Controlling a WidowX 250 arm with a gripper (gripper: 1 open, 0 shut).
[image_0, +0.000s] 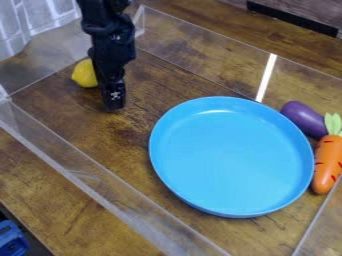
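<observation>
My black gripper (104, 90) hangs low over the wooden table at the upper left, its fingers open. Just behind and left of it a yellow object (83, 74) rests on the table, partly hidden by the gripper; whether it lies between the fingers I cannot tell. A large blue plate (230, 155) lies at the centre right.
A purple eggplant (301, 118) and an orange carrot (327, 164) lie right of the plate. Clear walls border the table. Bare wood (80, 170) fills the lower left. A blue object (11, 240) sits outside at the bottom left.
</observation>
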